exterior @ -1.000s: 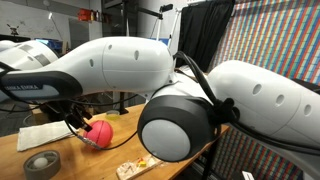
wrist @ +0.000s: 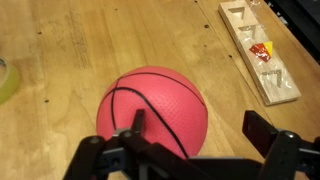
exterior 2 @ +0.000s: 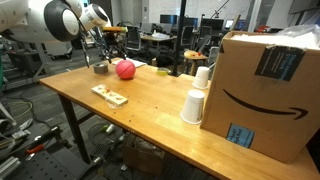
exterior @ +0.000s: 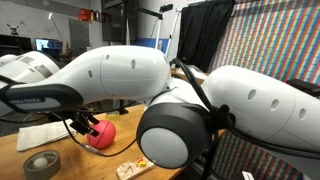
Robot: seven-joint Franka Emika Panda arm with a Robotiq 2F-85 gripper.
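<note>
A red ball with black seams rests on the wooden table in the wrist view. My gripper is open, its black fingers spread at the bottom of that view. One finger overlaps the ball's lower left in the picture and the other lies to its right. I cannot tell whether either touches it. In exterior view 1 the gripper is low beside the ball, partly covering it. The ball shows clear on the table's far part in exterior view 2.
A pale wooden tray with a small red-and-yellow item lies near the table edge. A roll of tape and a white cloth are close by. Cups and a large cardboard box occupy the other end.
The arm has come down a little compared with about a second ago, and the gripper is lower beside the ball. The tape and tray have stayed put.
</note>
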